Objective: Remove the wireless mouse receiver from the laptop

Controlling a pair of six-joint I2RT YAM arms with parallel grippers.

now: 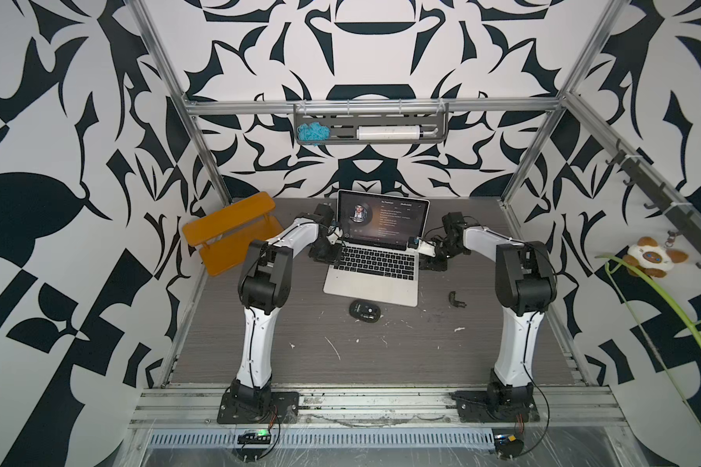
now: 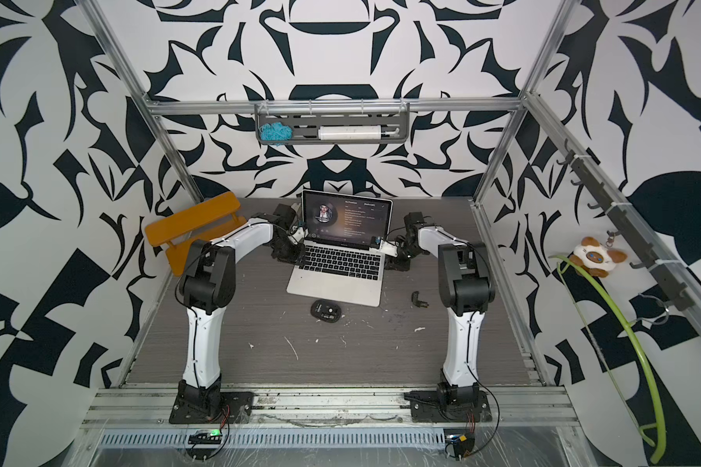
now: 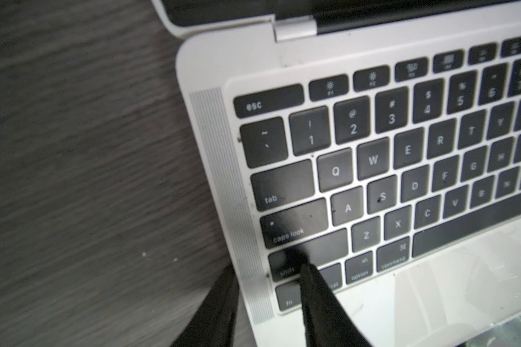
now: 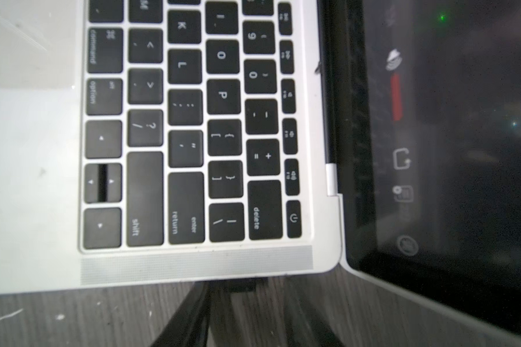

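The silver laptop stands unfolded in mid-table, its screen lit. A small dark piece, apparently the receiver, sticks out from its right edge in the right wrist view. My right gripper is part open beside that edge, one finger to either side of the dark piece; both fingers are blurred, and contact cannot be made out. At the laptop's left edge, my left gripper is shut on the laptop, with one finger over the keyboard corner and the other at the outer edge.
In front of the laptop lies a black mouse. A small black object rests right of it. An orange stand occupies the back left. The front of the table is mostly clear, with small white scraps.
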